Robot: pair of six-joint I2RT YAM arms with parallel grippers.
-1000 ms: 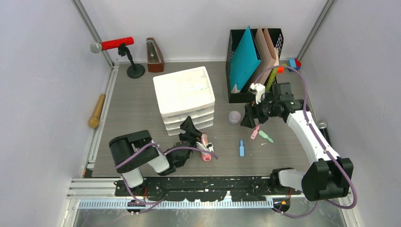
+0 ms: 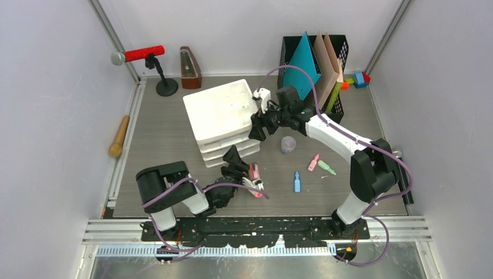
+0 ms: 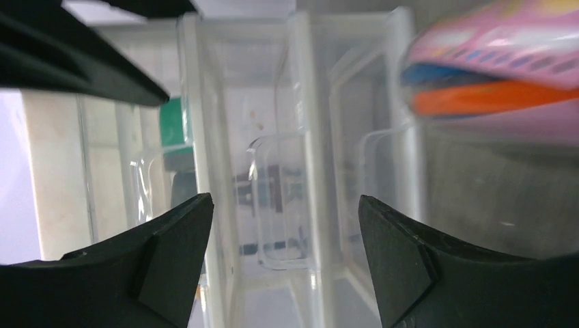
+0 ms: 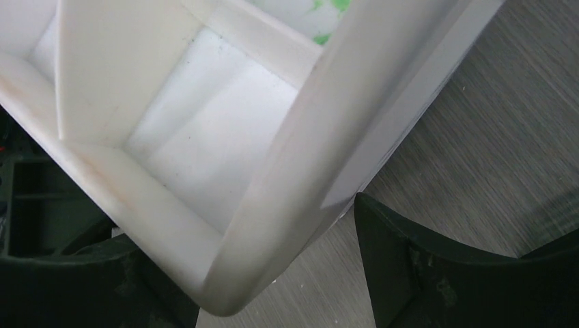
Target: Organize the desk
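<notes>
A white drawer organizer (image 2: 218,110) stands at the desk's centre. My right gripper (image 2: 257,131) is open at its right side; in the right wrist view the compartmented top's corner (image 4: 239,287) lies between the fingers. My left gripper is open at the front, facing the clear drawers (image 3: 307,82). Beside it lies a pink pouch (image 3: 491,61) with colourful stripes. Blue (image 2: 297,182), pink (image 2: 313,163) and green (image 2: 326,167) small bottle-like items lie to the right, near a round translucent container (image 2: 288,145).
A black file holder (image 2: 288,43) with folders and coloured blocks (image 2: 360,79) are at back right. A microphone on a stand (image 2: 167,87) and a metronome (image 2: 190,70) are at back left. The desk's left side has a wooden-handled object at its edge.
My right arm has swung left from the right side to the organizer, whose top now sits slightly further left. The left gripper has barely moved.
</notes>
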